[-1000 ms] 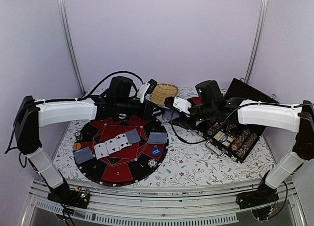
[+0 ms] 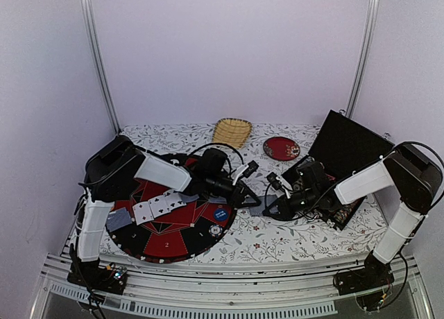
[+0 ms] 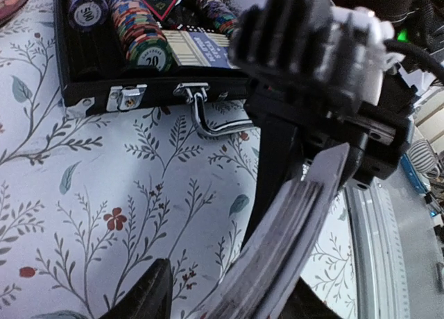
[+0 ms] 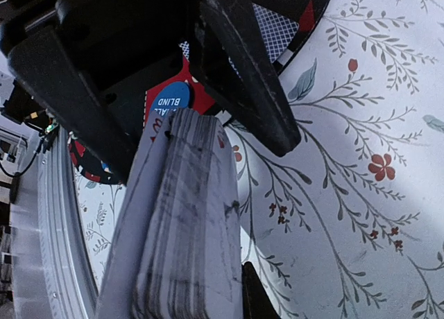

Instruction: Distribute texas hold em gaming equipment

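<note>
My two grippers meet low over the tablecloth, right of the red and black poker mat point(image 2: 163, 239). The right gripper point(image 2: 272, 205) is shut on a stack of cards point(image 4: 184, 229), held on edge and large in both wrist views. The left gripper point(image 2: 243, 201) is part open, its fingers at the stack; whether they touch it I cannot tell. Face-up cards point(image 2: 142, 212), face-down cards point(image 2: 118, 218) and a blue small blind button point(image 2: 220, 214) lie on the mat.
The open chip case point(image 3: 83, 87) stands at the right, partly under the right arm, its lid point(image 2: 347, 145) raised. A wooden basket point(image 2: 232, 130) and a red round plate point(image 2: 281, 148) are at the back. Bare cloth lies in front of the grippers.
Both arms have come down and toward the front of the table, the left also to the right, the right also rightward, with the card stack between the grippers.
</note>
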